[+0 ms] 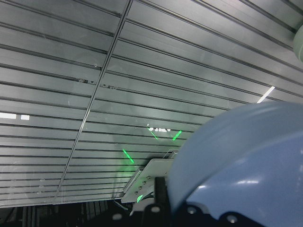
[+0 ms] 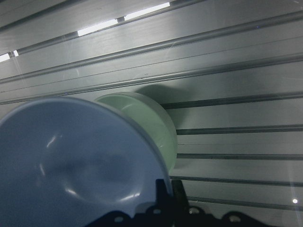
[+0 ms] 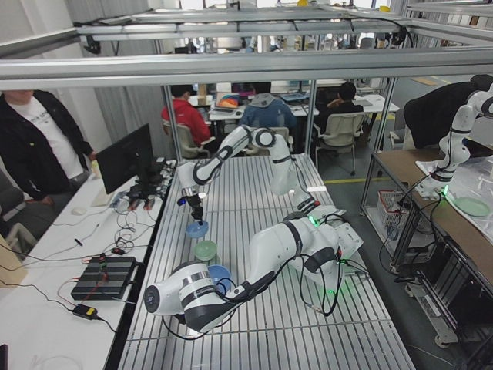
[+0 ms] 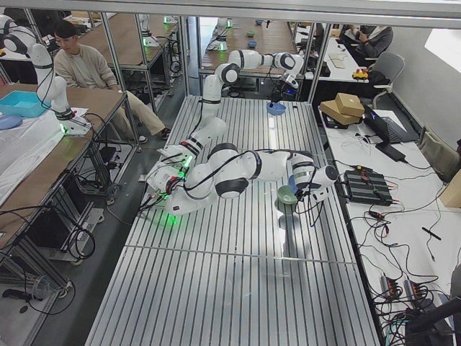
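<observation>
A green bowl (image 3: 205, 250) sits on the slatted table, also seen in the camera right view (image 4: 286, 194). Above it on either side are two blue bowls. My left gripper is shut on the rim of one blue bowl (image 1: 246, 165), which fills the lower right of the left wrist view. My right gripper is shut on the rim of the other blue bowl (image 2: 75, 161), which partly covers the green bowl in the right wrist view. Only my right gripper's bowl is held close to the green one.
The slatted table (image 4: 230, 295) is otherwise clear. Side desks with a monitor (image 3: 127, 158), cables and electronic boxes (image 3: 104, 277) run along one side; another bench with robot arms (image 3: 454, 154) stands on the other.
</observation>
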